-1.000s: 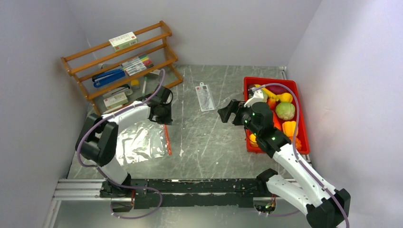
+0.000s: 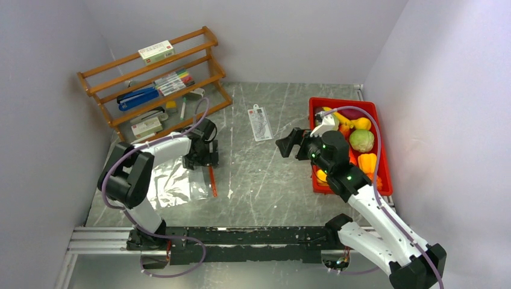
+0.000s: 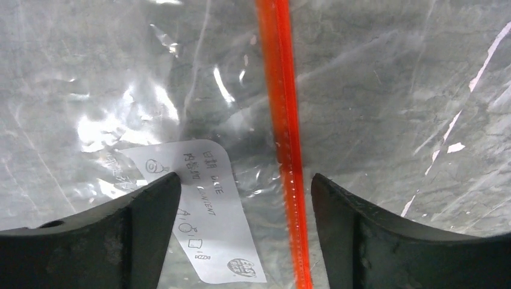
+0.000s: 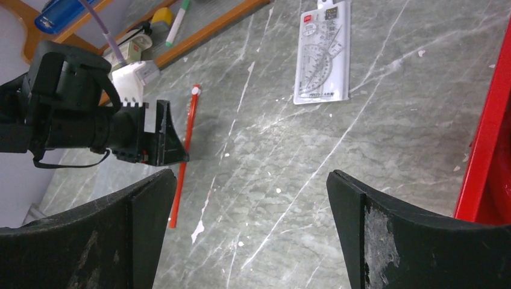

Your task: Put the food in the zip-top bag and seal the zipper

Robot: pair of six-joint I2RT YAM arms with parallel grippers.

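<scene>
A clear zip top bag lies flat at the table's left, its red zipper strip along the right side. A white label shows through the plastic. Over the bag, my left gripper stands part open, fingers spread to either side of the strip and label; nothing is gripped between them. In the right wrist view, the left gripper hangs beside the strip. My right gripper is open and empty, left of the red basket, which holds food such as a green cabbage and a yellow pepper.
A wooden rack with stationery and boxes stands at the back left, close behind the left arm. A pouch of rulers lies near the middle back. Bare table stretches between bag and basket.
My left gripper has come toward the front and lower over the zipper strip's back end, covering more of it. The right arm has barely moved. The bag lies in the same place.
</scene>
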